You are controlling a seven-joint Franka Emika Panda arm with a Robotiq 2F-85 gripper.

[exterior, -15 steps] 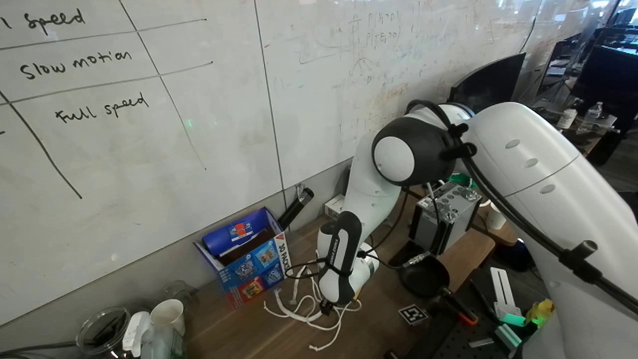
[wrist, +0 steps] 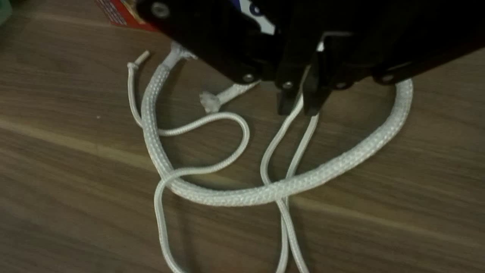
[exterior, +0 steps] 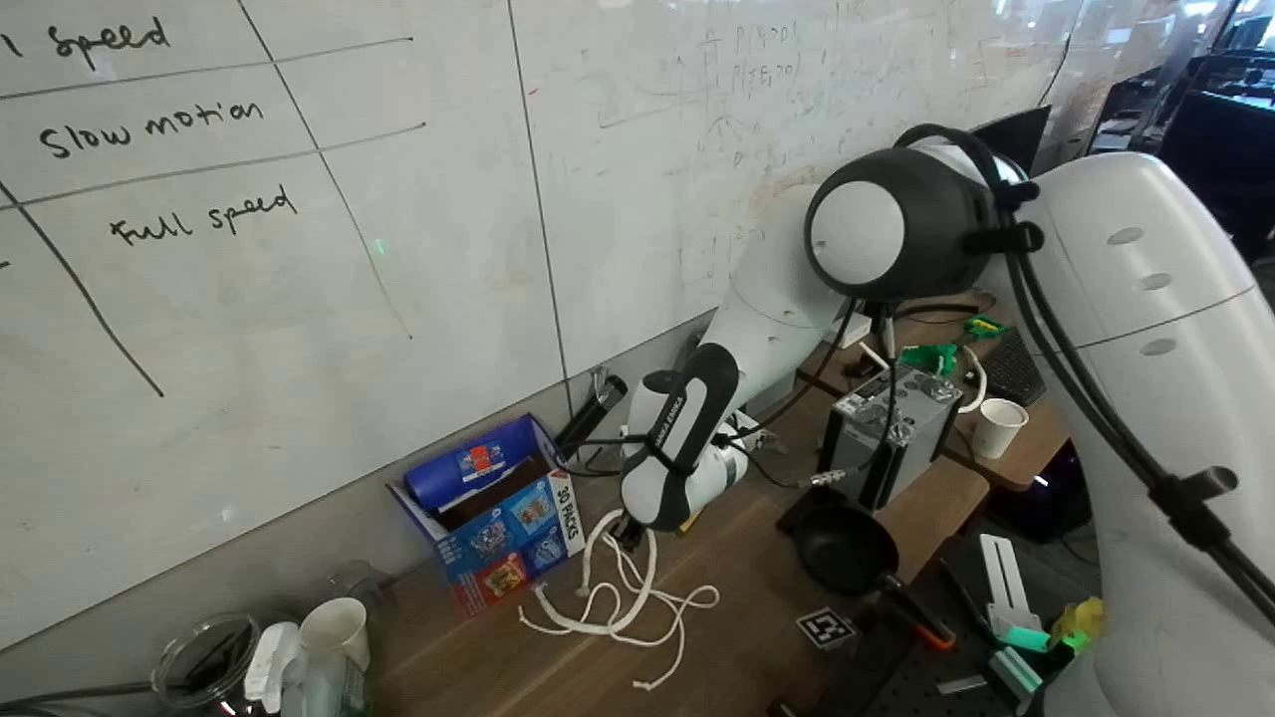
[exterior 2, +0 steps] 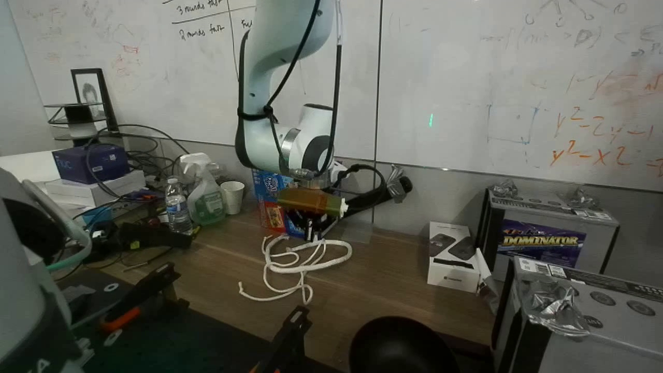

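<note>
In the wrist view my gripper is shut on a thin white cord (wrist: 276,141), and two strands of it hang from the fingertips. A thick white braided rope (wrist: 268,193) curves below in a wide arc, crossing those strands. Its right end passes out of sight behind the gripper. From the second exterior view, the gripper (exterior 2: 312,232) points down just above the table, with the white rope and cords (exterior 2: 292,268) spread loosely underneath. In the first exterior view the rope bundle (exterior: 616,625) lies in front of the blue snack box (exterior: 508,544), close beside it.
A black pan (exterior: 843,544) sits on the right. Along the left back stand a white cup (exterior: 336,631) and a spray bottle (exterior 2: 205,198). A white phone box (exterior 2: 453,264) and grey metal cases (exterior 2: 550,227) are on the far right. Bare table (exterior 2: 385,267) lies right of the rope.
The arm has lifted and drawn back toward the whiteboard, bringing the gripper closer to the snack box. Part of the white rope is now raised and shifted with it.
</note>
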